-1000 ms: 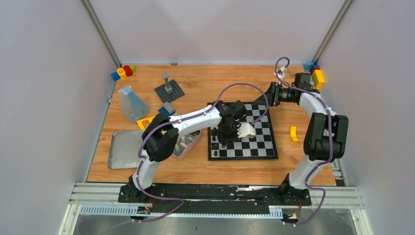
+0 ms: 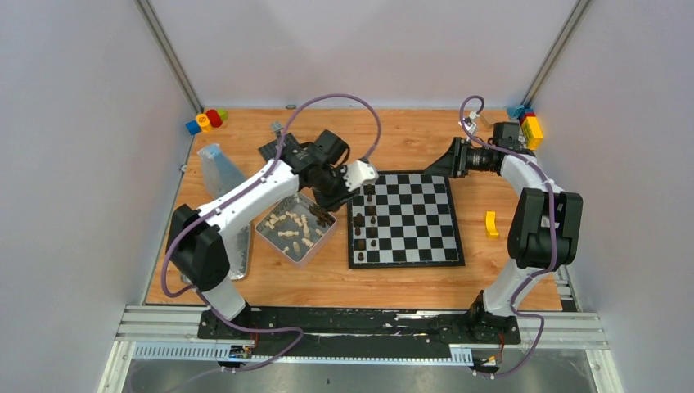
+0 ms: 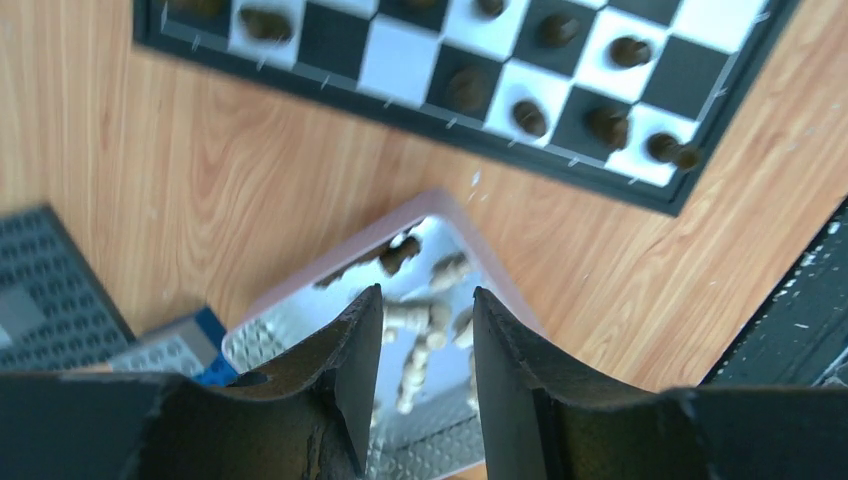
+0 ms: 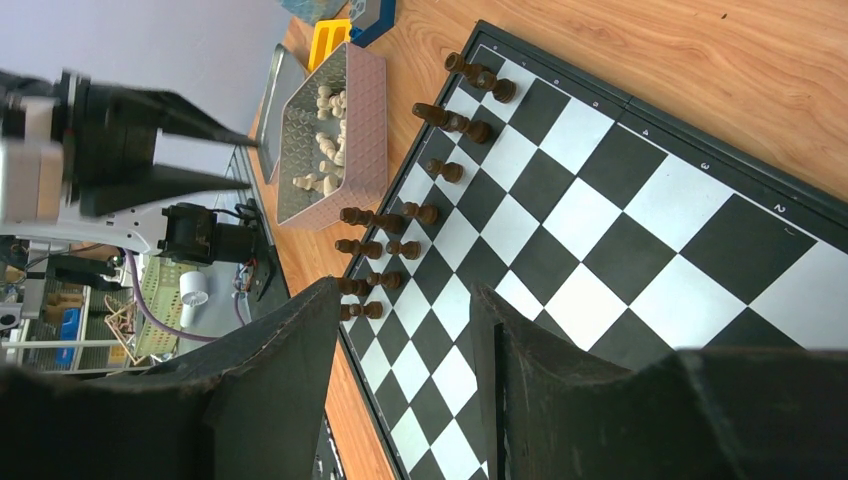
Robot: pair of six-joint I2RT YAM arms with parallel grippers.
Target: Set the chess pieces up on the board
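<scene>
The black-and-white chessboard (image 2: 413, 233) lies flat on the table. Dark brown pieces (image 4: 458, 124) stand in two columns along its left side, with some squares there empty. White pieces and a few brown ones (image 3: 400, 254) lie loose in the pink-walled box (image 4: 366, 130) left of the board. Above the table between box and board, my left gripper is part open, nothing between its fingers; the box shows below it in the left wrist view. Over the board's far right corner hangs my right gripper, part open and empty.
A metal tray (image 2: 240, 254) and a blue translucent bag (image 2: 221, 168) are to the left. A grey building plate (image 3: 50, 290) lies behind the box. One yellow block (image 2: 491, 224) sits right of the board. The front strip of table is clear.
My left arm has swung left and back from over the board, uncovering its brown pieces and more of the box. The right arm looks still.
</scene>
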